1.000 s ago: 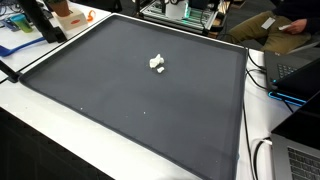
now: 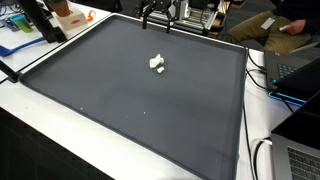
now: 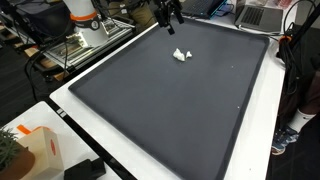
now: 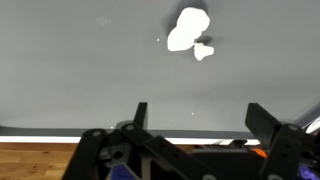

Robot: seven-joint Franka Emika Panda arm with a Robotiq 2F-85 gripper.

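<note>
A small white lumpy object (image 2: pixel 156 62) lies on the dark grey board, with a smaller white bit (image 4: pixel 203 51) right beside it. The larger part (image 4: pixel 188 28) shows near the top of the wrist view. My gripper is open, its two dark fingers wide apart and nothing between them. In exterior view 2 the gripper (image 3: pixel 168 22) hangs over the board's far edge, apart from the white object (image 3: pixel 181 55). The same gripper (image 2: pixel 157 24) shows at the top of exterior view 1.
The grey board (image 2: pixel 130 100) is otherwise bare, with a raised dark rim. A laptop (image 2: pixel 297 85) stands to its right on the white table, where a person sits nearby. A plant (image 3: pixel 10 150) and a white box (image 3: pixel 38 148) are at the near left of exterior view 2.
My gripper has come down into the top of exterior view 1, over the board's far edge. The white object has not moved.
</note>
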